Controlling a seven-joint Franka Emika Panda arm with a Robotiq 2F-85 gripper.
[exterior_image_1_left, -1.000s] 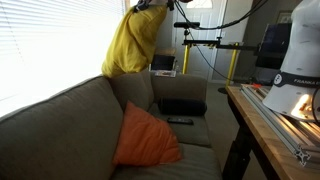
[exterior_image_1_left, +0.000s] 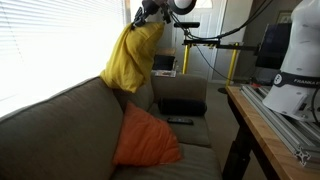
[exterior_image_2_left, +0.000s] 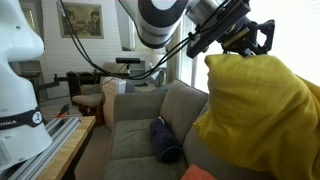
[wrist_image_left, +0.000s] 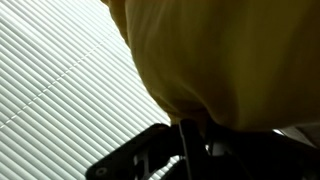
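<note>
A yellow cloth (exterior_image_1_left: 133, 57) hangs from my gripper (exterior_image_1_left: 143, 20) above the back of the grey couch (exterior_image_1_left: 60, 130), close to the window blinds. In exterior view 2 the cloth (exterior_image_2_left: 255, 110) fills the right side, bunched at its top under the gripper (exterior_image_2_left: 250, 45). Seen from the wrist, the yellow fabric (wrist_image_left: 210, 60) covers much of the upper right and meets the dark fingers (wrist_image_left: 185, 145). My gripper is shut on the cloth; the folds hide much of the grip.
An orange pillow (exterior_image_1_left: 146, 138) leans on the couch seat. At the couch's far end are a dark cushion (exterior_image_1_left: 183, 107) and a remote (exterior_image_1_left: 180, 120). A wooden table (exterior_image_1_left: 270, 135) stands to the right. White blinds (exterior_image_1_left: 45, 40) line the left wall.
The pillow and couch items have stayed put.
</note>
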